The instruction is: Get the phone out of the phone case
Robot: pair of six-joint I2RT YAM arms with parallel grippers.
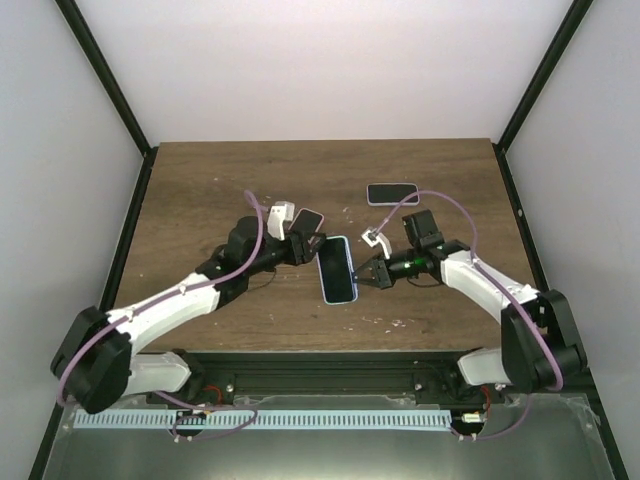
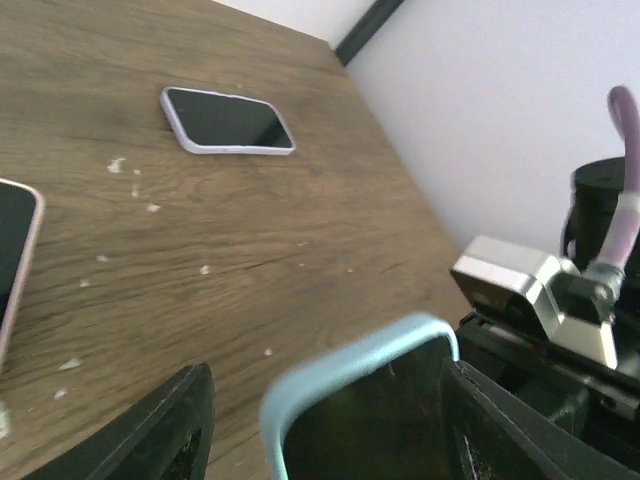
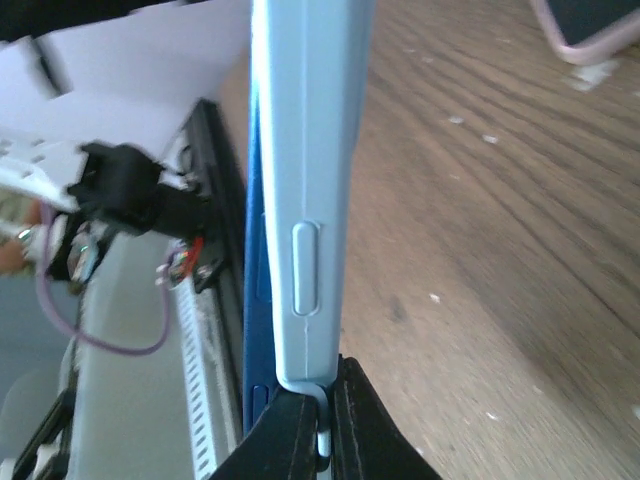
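Note:
A black-screened phone (image 1: 337, 268) in a light blue case (image 1: 323, 285) is held upright-ish over the middle of the table. In the right wrist view, my right gripper is shut on the bent lower end of the case's light blue rim (image 3: 309, 170). A dark blue face (image 3: 258, 330) shows beside that rim. Separated from the phone's upper edge, my left gripper (image 1: 319, 240) is open. Its fingers (image 2: 165, 430) stand wide in the left wrist view, and the phone's rounded blue corner (image 2: 425, 325) appears beyond them, untouched as far as shows.
A pink-edged phone (image 1: 307, 221) lies behind the left gripper. Another phone (image 1: 392, 194) rests at the back right. The wooden table (image 1: 200, 185) is otherwise clear, apart from pale marks. My right arm's wrist camera (image 2: 515, 275) stands close on the right.

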